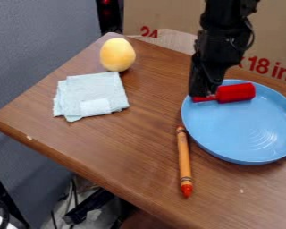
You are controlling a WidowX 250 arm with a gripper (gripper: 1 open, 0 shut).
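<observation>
My black gripper (pixel 203 89) is low over the back left of the blue plate (pixel 243 131), at the left end of a red cylinder (pixel 235 92) lying on the plate. I cannot tell whether its fingers are open or shut on the cylinder, as they are dark and partly hidden.
An orange crayon (pixel 185 162) lies left of the plate on the wooden table (pixel 115 161). A folded pale cloth (pixel 89 94) and a yellow egg-shaped object (pixel 117 54) are at the left. Cardboard boxes stand behind. The table's middle is clear.
</observation>
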